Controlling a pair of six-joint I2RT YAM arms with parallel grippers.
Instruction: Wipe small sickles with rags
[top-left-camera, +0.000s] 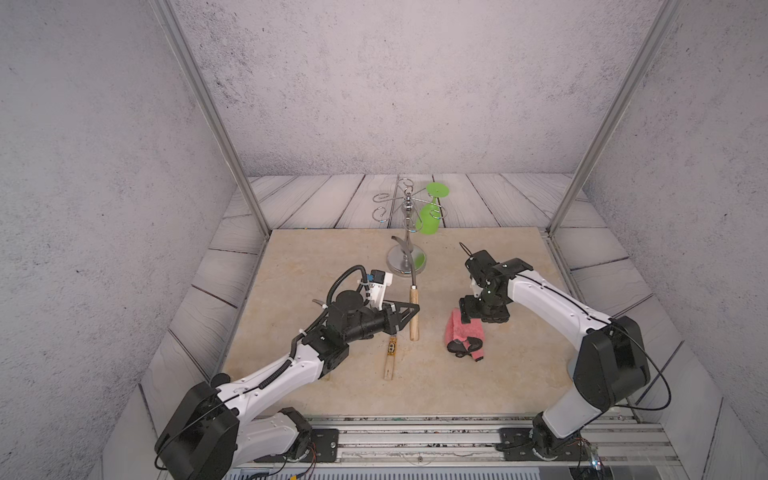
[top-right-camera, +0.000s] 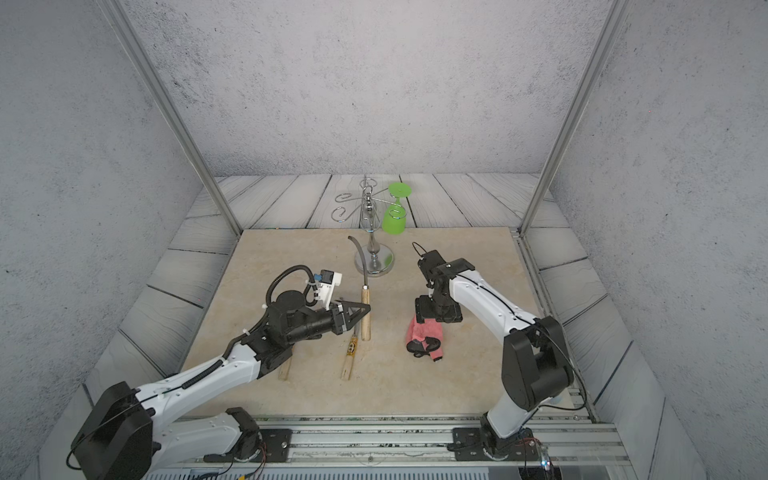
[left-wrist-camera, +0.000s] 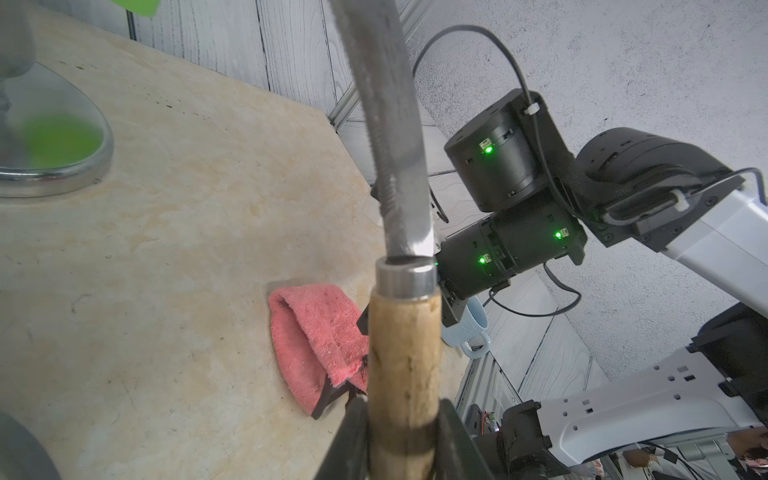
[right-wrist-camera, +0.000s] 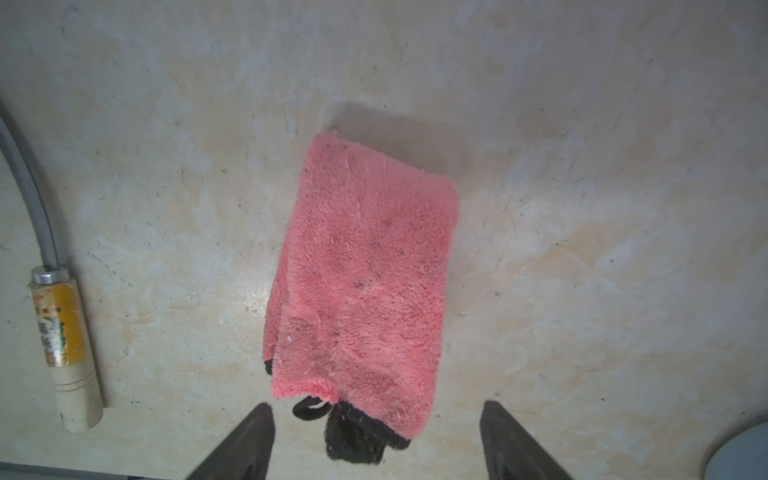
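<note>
A sickle with a wooden handle (left-wrist-camera: 404, 360) and upright steel blade (left-wrist-camera: 388, 160) stands between the fingers of my left gripper (top-left-camera: 406, 313), which is raised over the table's middle; whether those fingers close on it is blurred in the left wrist view. A folded pink rag (right-wrist-camera: 360, 280) with black trim lies flat on the table. My right gripper hangs open above it, nothing between its fingers. Another sickle (right-wrist-camera: 64, 344) with a yellow-labelled handle lies left of the rag.
A metal hook stand (top-right-camera: 372, 260) with a green goblet (top-right-camera: 394, 220) hanging on it stands at the back. A light-blue mug (left-wrist-camera: 468, 328) is at the right edge. The tabletop (top-left-camera: 296, 256) is clear at the back left.
</note>
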